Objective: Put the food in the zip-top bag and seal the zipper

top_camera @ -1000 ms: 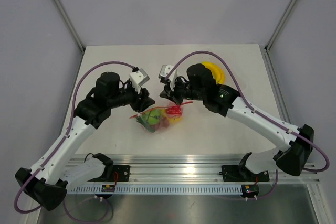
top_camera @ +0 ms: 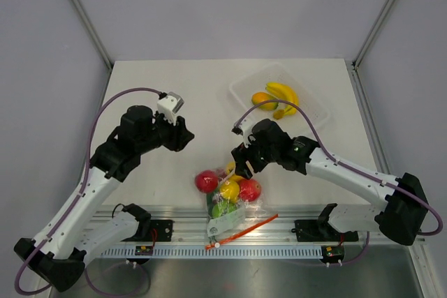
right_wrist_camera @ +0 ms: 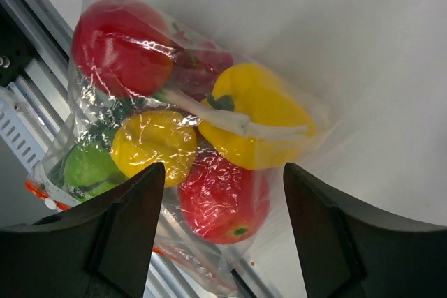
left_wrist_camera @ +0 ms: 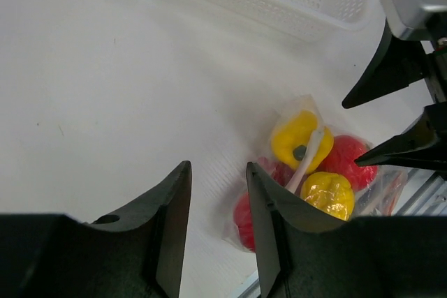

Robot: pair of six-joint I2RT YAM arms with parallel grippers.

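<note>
The clear zip top bag [top_camera: 230, 197] lies at the table's front edge, holding red, yellow and green produce; its orange zipper strip [top_camera: 255, 226] hangs over the rail. In the right wrist view a red vegetable [right_wrist_camera: 223, 200], a yellow pepper [right_wrist_camera: 255, 102] and a green one [right_wrist_camera: 91, 167] show through the plastic. My right gripper [top_camera: 243, 160] is open just above the bag, nothing between its fingers. My left gripper [top_camera: 179, 137] stands above and left of the bag, its fingers [left_wrist_camera: 164, 228] part open and empty.
A white basket [top_camera: 314, 113] with bananas [top_camera: 283, 92] and an orange-yellow fruit [top_camera: 261, 100] sits at the back right. The left and back left of the table are clear. A metal rail [top_camera: 181, 214] runs along the front edge.
The bag moved from between both grippers down to the front edge and now lies there. My right gripper has moved down over it; the left has drawn slightly left.
</note>
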